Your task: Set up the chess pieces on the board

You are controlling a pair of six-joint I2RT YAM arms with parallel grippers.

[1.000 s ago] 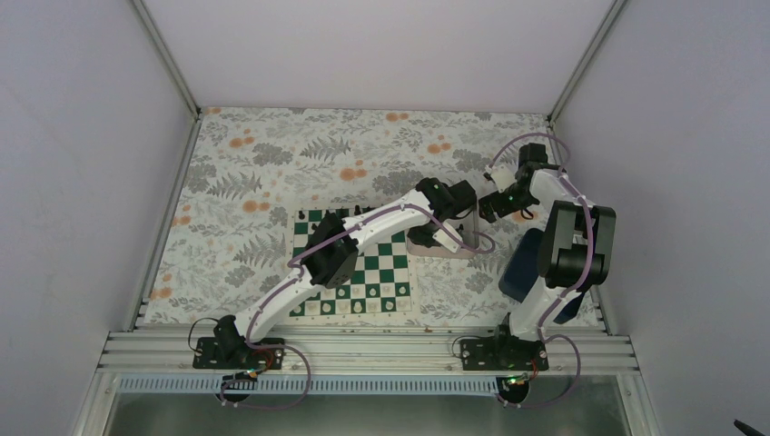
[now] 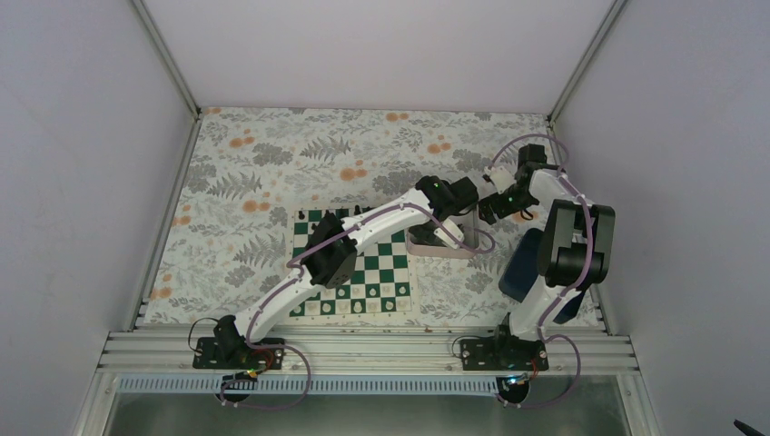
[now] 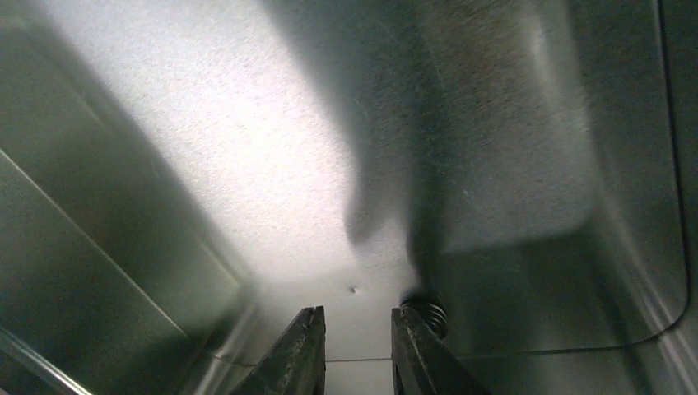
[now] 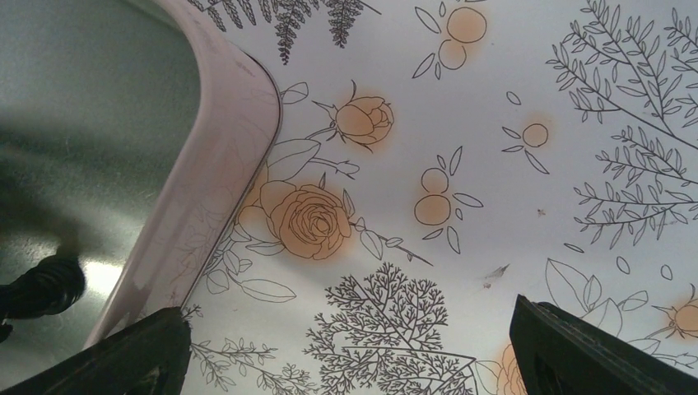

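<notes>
The green-and-white chessboard (image 2: 372,291) holds white pieces along its near rows and dark pieces along its far rows, partly covered by the left arm. My left gripper is down inside a metal-lined pink box (image 2: 440,252), fingers apart, with a dark chess piece (image 3: 424,317) just beyond its right finger. In the right wrist view a dark piece or fingertip (image 4: 49,284) shows inside the box. My right gripper hangs open over the patterned table, right of the box, with nothing between its fingers.
A dark blue tray (image 2: 519,271) lies at the front right, partly under the right arm. The table's back and left areas are clear.
My left arm has shifted very slightly over the box in the top view. The right arm has not moved.
</notes>
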